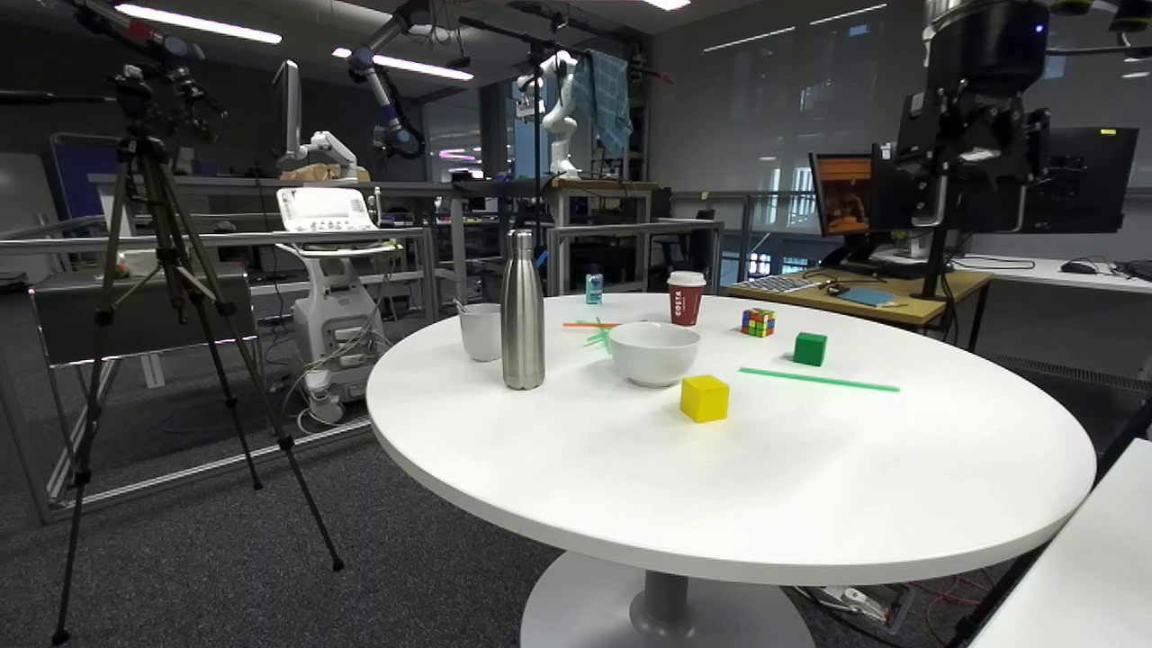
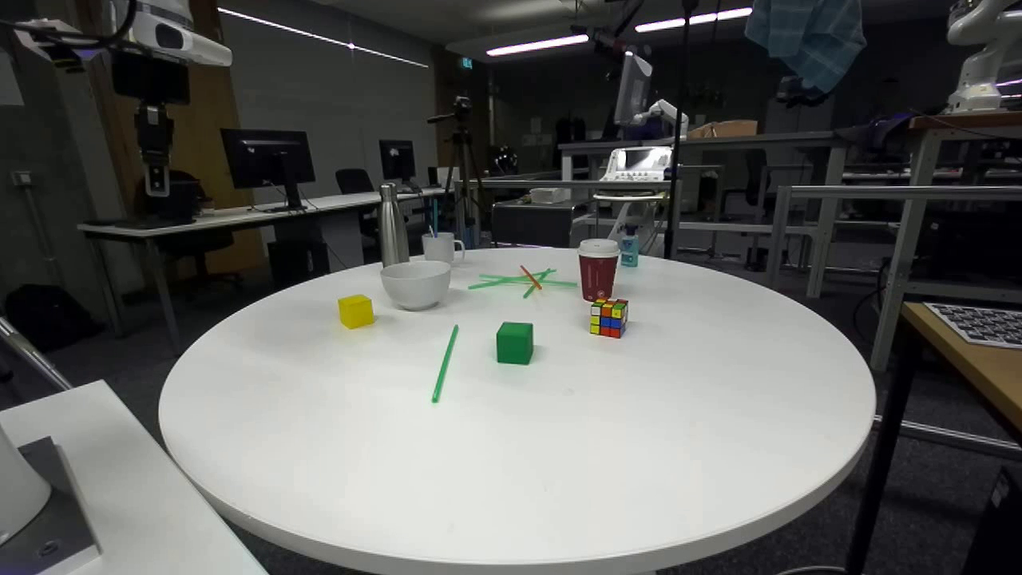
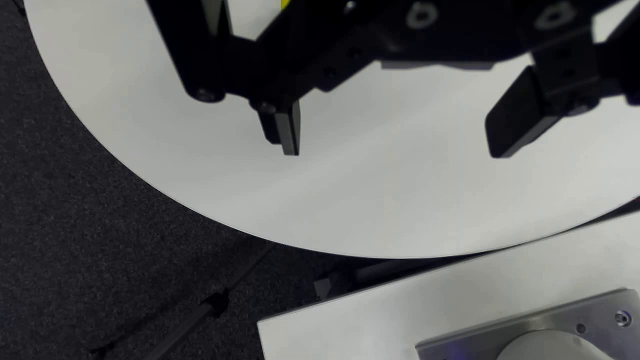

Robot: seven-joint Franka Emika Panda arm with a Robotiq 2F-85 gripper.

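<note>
High above the table's near edge, my gripper hangs open, its fingers wide apart and only bare tabletop beneath them. In the first exterior view the gripper (image 1: pixel 975 221) is at the upper right, well away from every object. A yellow cube (image 1: pixel 704 399) sits in front of a white bowl (image 1: pixel 654 353). A green cube (image 2: pixel 514 343) rests beside a lone green straw (image 2: pixel 445 364). Close to a red coffee cup (image 2: pixel 598 270) is a colour puzzle cube (image 2: pixel 609 318). A crossed pile of straws (image 2: pixel 527 279) lies behind the bowl.
A steel bottle (image 1: pixel 524 311) and a grey-white mug (image 1: pixel 481 331) stand together on the round white table (image 1: pixel 605 475). A small blue bottle (image 2: pixel 629 247) is at the far side. The tabletop's near part is clear in the second exterior view.
</note>
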